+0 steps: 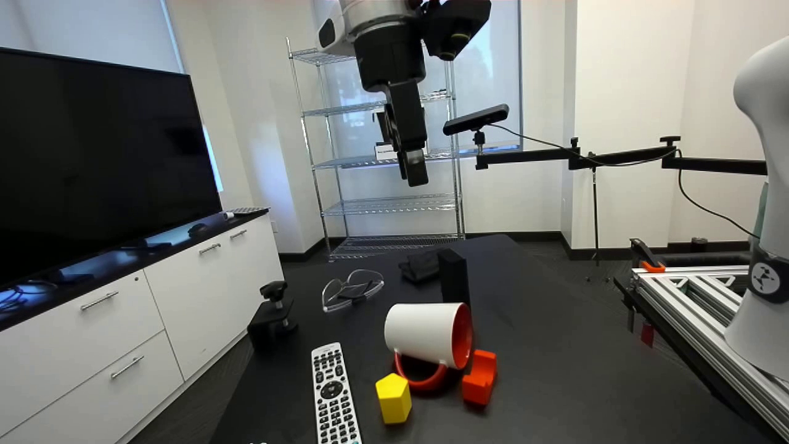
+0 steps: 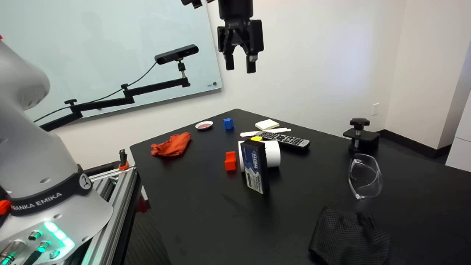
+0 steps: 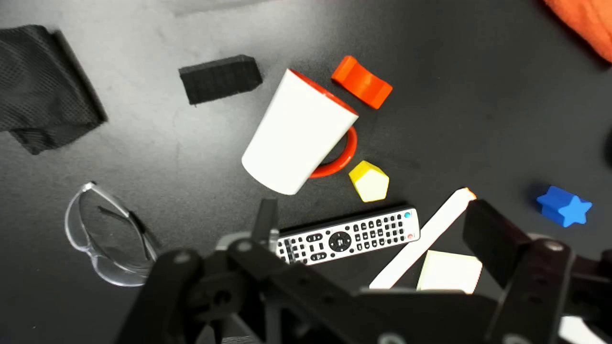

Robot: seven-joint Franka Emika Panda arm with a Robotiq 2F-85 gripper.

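Note:
High above the black table hangs my gripper (image 2: 240, 65), open, with empty space between its fingers. In the wrist view a white mug (image 3: 298, 132) with a red inside and red handle lies on its side. Close to its handle sits a yellow pentagonal block (image 3: 370, 182), and an orange-red block (image 3: 362, 82) is by its mouth. The silver remote (image 3: 350, 235) lies flat below the mug. A small black box (image 2: 254, 165) stands upright beside the mug. The blue star block (image 3: 563, 205) is off to the right in the wrist view.
Safety glasses (image 2: 365, 176), a black mesh pouch (image 2: 349, 236) and a black clamp (image 2: 363, 134) occupy one side. An orange cloth (image 2: 171, 145), a small dish (image 2: 204, 125), a white strip (image 3: 425, 237) and a sticky-note pad (image 3: 450, 272) lie elsewhere. The table's near part in exterior view 2 has the black mesh pouch on it.

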